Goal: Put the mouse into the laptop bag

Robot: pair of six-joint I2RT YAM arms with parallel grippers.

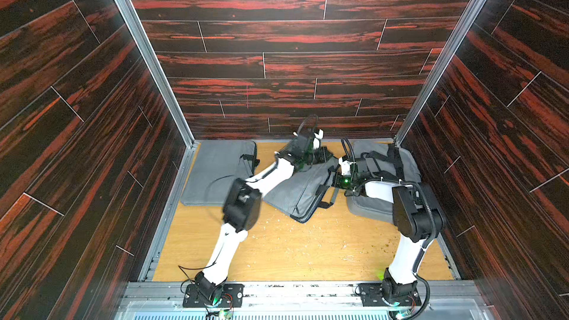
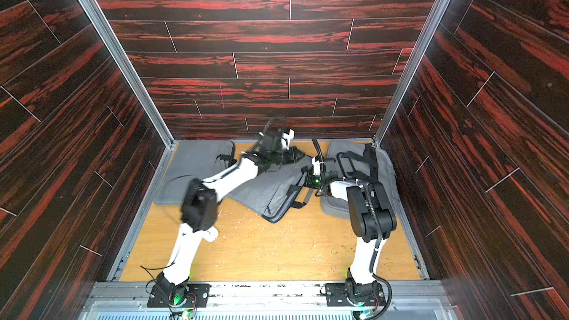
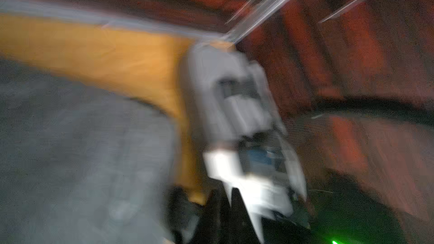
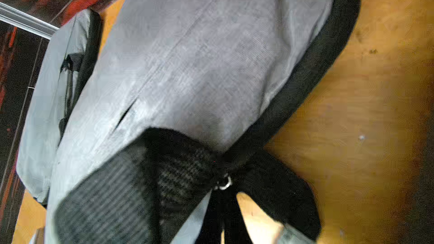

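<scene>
The white mouse point(image 2: 210, 234) lies on the table beside the left arm in the top right view; that arm hides it in the top left view. In the middle, the grey laptop bag point(image 1: 299, 189) rests at an angle, its dark zip edge point(image 4: 312, 63) facing front right. Over its far right end is my left gripper point(image 1: 327, 155), blurred, its fingertips slightly apart and nothing visible between them. My right gripper is shut at the bag's right end, tips against dark strapping by a metal ring point(image 4: 224, 183). Whether the strapping is pinched, I cannot tell.
A second grey bag point(image 1: 216, 172) lies flat at the back left. Beneath the right arm, a grey backpack with black straps point(image 1: 409, 166) occupies the right side. The front middle of the table point(image 1: 314, 254) is clear.
</scene>
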